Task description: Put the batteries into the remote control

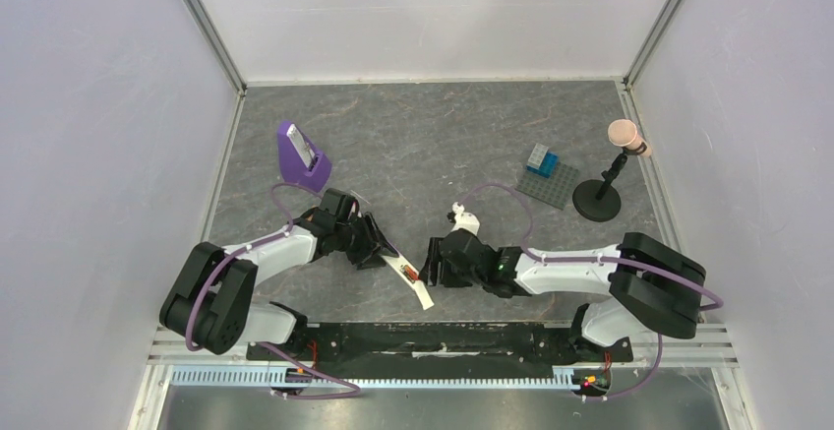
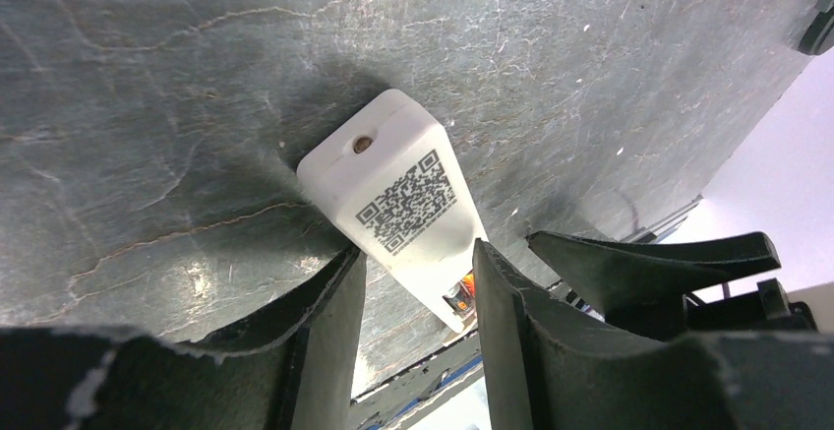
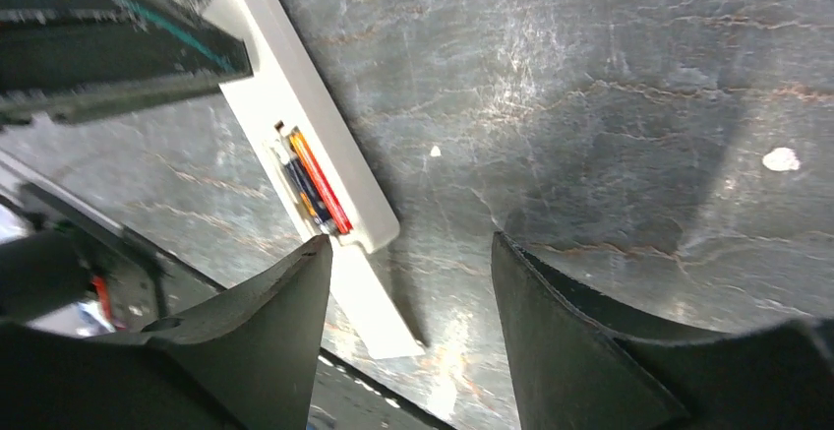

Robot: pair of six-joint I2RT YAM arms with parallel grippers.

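Note:
The white remote [image 1: 393, 263] lies on the table near the front, between both grippers. Its battery bay shows batteries [image 3: 315, 179] inside, one red-orange, one dark, with the cover slid toward the lower end. My left gripper is around the remote's upper end, by the QR code; its fingers are partly open, and contact is unclear. My right gripper stands open just beside the bay's lower end, with nothing between its fingers.
A purple holder [image 1: 305, 159] stands back left. A grey plate [image 1: 546, 184] with a blue block and a lamp [image 1: 598, 201] are at the right. The table's middle and back are otherwise clear.

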